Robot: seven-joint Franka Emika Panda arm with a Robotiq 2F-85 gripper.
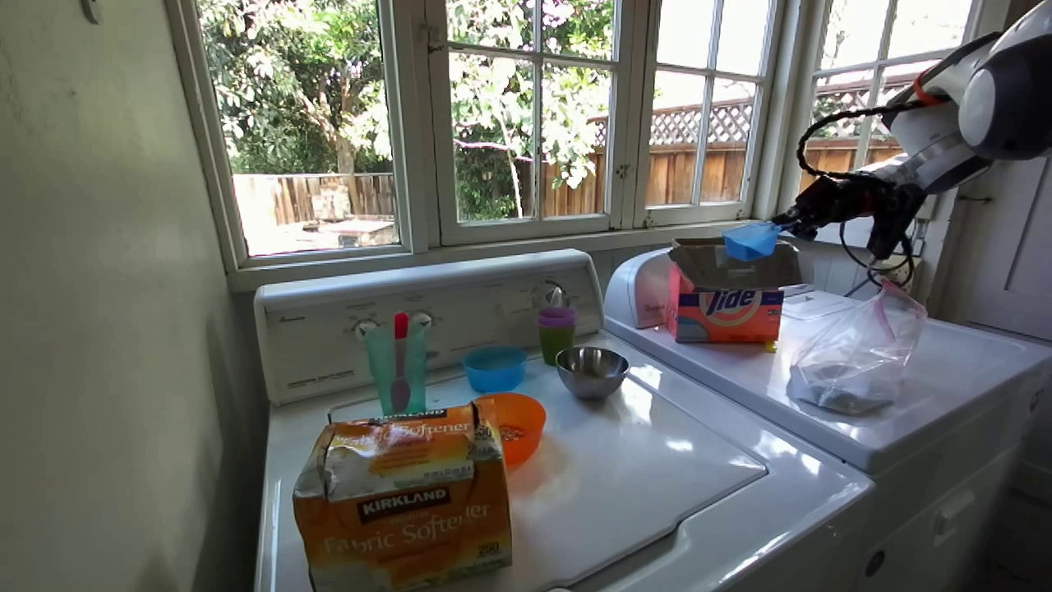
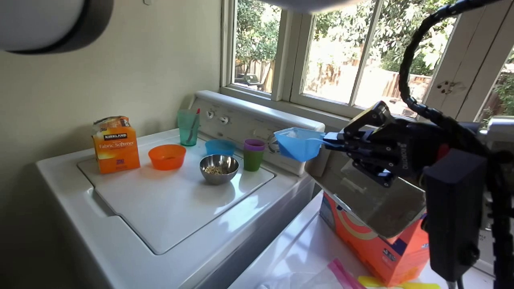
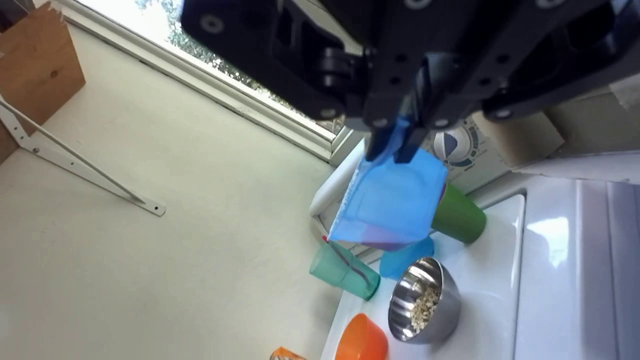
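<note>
A translucent blue scoop [image 2: 299, 144] is held by its handle, with my gripper [image 2: 332, 139] shut on it. In the first exterior view the scoop [image 1: 751, 241] hangs in the air in front of the raised flap of the orange Tide box [image 1: 731, 314]. White material shows inside the scoop in the second exterior view. The wrist view has the scoop [image 3: 390, 201] just beyond the fingertips, hiding part of the cups behind it. A steel bowl [image 2: 219, 169] with pale bits inside sits on the left washer top, well apart from the scoop.
On the left machine stand an orange bowl [image 2: 167, 157], a blue bowl [image 2: 220, 147], a green cup [image 2: 253, 158] with a purple one in it, a teal cup [image 2: 188, 127] with a spoon, and a Kirkland box [image 2: 117, 149]. A clear plastic bag [image 1: 855, 355] lies right of the Tide box.
</note>
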